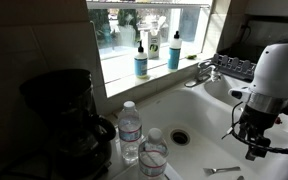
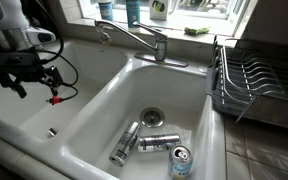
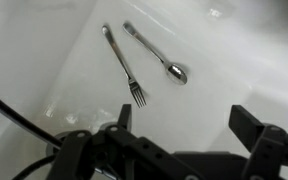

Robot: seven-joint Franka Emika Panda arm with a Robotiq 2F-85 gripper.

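Note:
In the wrist view a metal fork (image 3: 124,67) and a metal spoon (image 3: 156,53) lie near each other on the white basin floor. My gripper is open, its two dark fingers wide apart at the bottom of that view with nothing between them. Both utensils lie ahead of the fingertips, apart from them. Exterior view 1 shows the fork (image 1: 222,170) below and to the left of the gripper (image 1: 252,150), which hangs over the sink.
The neighbouring basin holds drink cans, among them an upright one (image 2: 181,161). A faucet (image 2: 149,43) stands behind the sink, a dish rack (image 2: 259,75) on the right counter. Water bottles (image 1: 130,130) and a coffee maker (image 1: 64,120) stand left of the sink.

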